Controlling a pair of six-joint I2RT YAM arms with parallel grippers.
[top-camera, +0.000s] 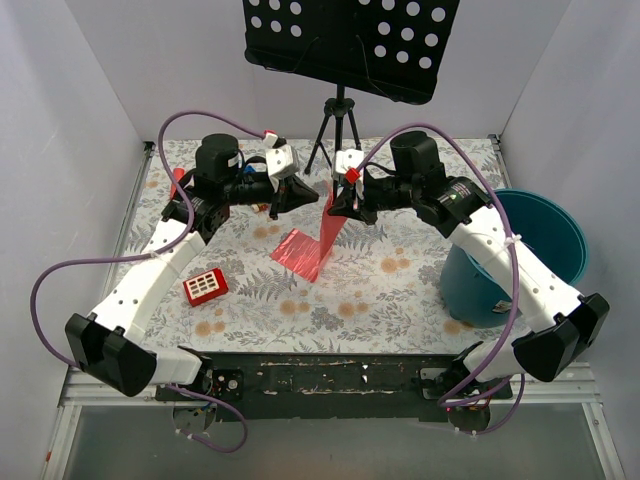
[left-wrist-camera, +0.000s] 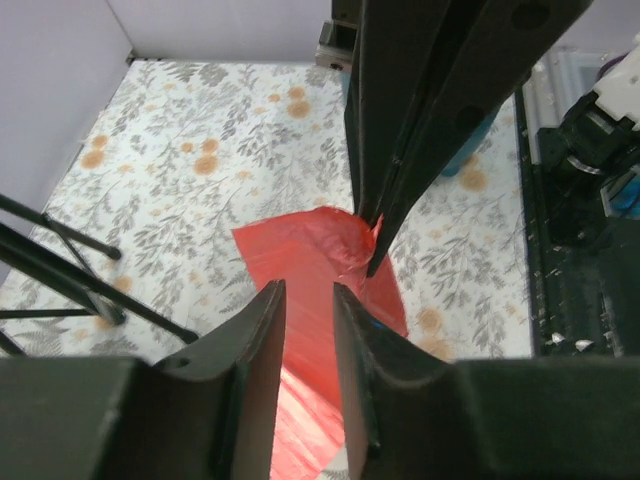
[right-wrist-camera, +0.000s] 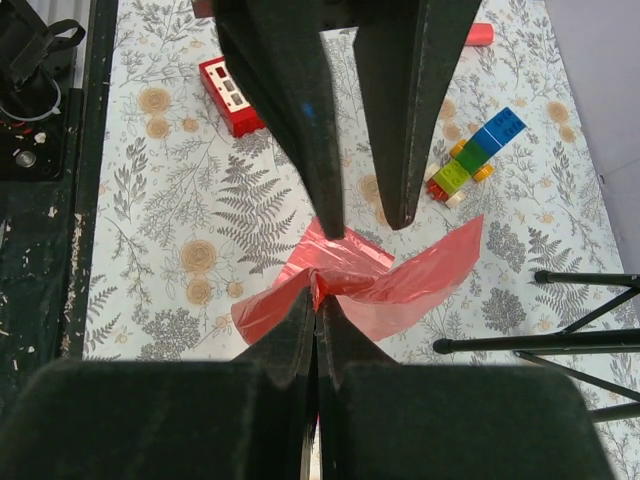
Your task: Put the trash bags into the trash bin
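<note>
A red plastic trash bag hangs from my right gripper, which is shut on its bunched upper edge. In the left wrist view the bag droops below the right fingertips. A flat red sheet lies on the table under it; whether it is a separate bag I cannot tell. Just left of the hanging bag, my left gripper is open, its fingers apart and free of the bag. At the right side stands the teal trash bin, its inside mostly hidden.
A red box lies at the left, and a toy of coloured blocks sits near the back. Behind the grippers rise the black stand's tripod legs. The front middle of the patterned table is clear.
</note>
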